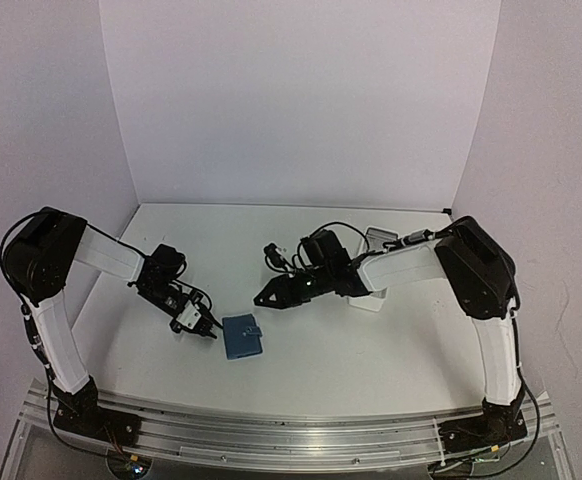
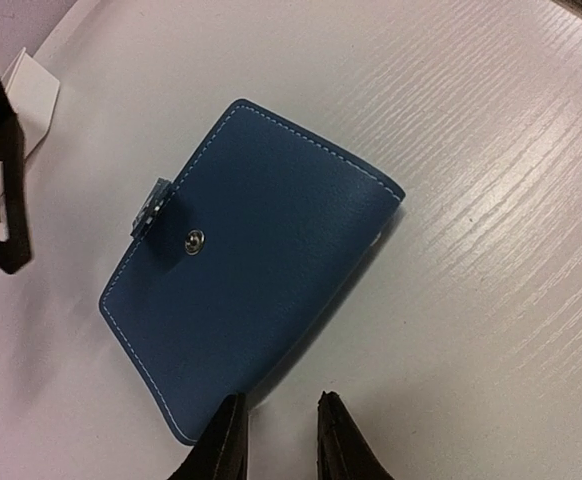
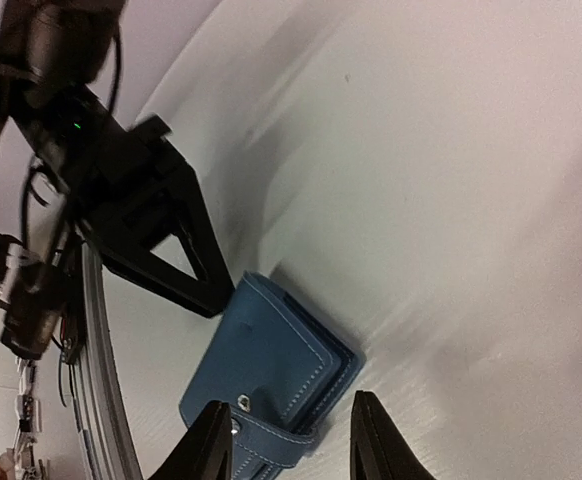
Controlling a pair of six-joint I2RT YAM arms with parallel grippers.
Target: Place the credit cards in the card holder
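The blue card holder [image 1: 242,336] lies on the table, its snap stud bare and its strap [image 2: 151,207] sticking out from one edge. My left gripper [image 1: 214,331] is at its left side; in the left wrist view the fingers [image 2: 233,430] stand a narrow gap apart near a lower corner of the holder [image 2: 256,250]. Bare table shows in that gap, and whether a thin edge is caught cannot be made out. Clear of the holder, above and to its right, my right gripper is part open with nothing between its fingers. No loose card can be made out.
A white tray [image 1: 368,303] stands at the right, mostly covered by my right arm; its far end [image 1: 381,236] shows behind. A metal rail [image 1: 281,442] runs along the front edge. The table's middle front and right front are bare.
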